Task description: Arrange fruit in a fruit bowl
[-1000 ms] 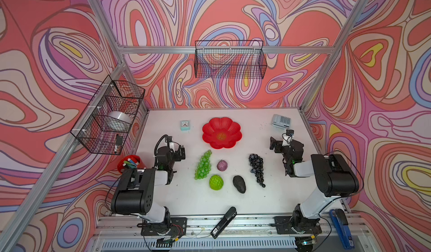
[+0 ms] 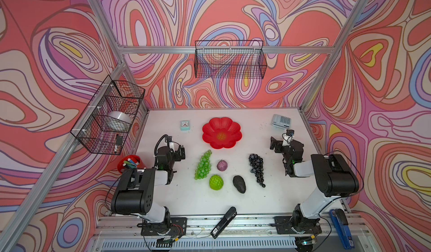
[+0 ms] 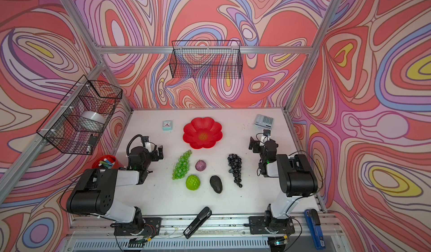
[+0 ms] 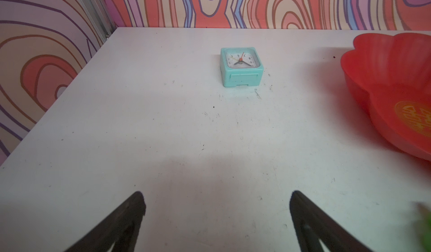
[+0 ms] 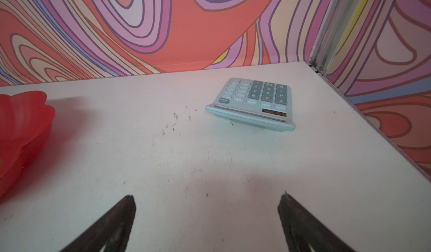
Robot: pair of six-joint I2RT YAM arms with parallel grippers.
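Note:
The red flower-shaped bowl (image 2: pixel 211 128) stands empty at the back middle of the table. In front of it lie green grapes (image 2: pixel 203 165), a purple round fruit (image 2: pixel 222 165), a green round fruit (image 2: pixel 216 182), a dark avocado (image 2: pixel 239 184) and black grapes (image 2: pixel 256 167). To the left of the green grapes, my left gripper is open, bare table between its fingers. My right gripper is also open and empty, right of the black grapes. Neither touches any fruit.
A small turquoise clock (image 4: pixel 242 68) sits at the back left, a calculator (image 5: pixel 253 104) at the back right. Beside the left arm is a red pen holder (image 2: pixel 130 162). A wire basket (image 2: pixel 230 63) hangs on the back rail. Table space between bowl and right gripper is clear.

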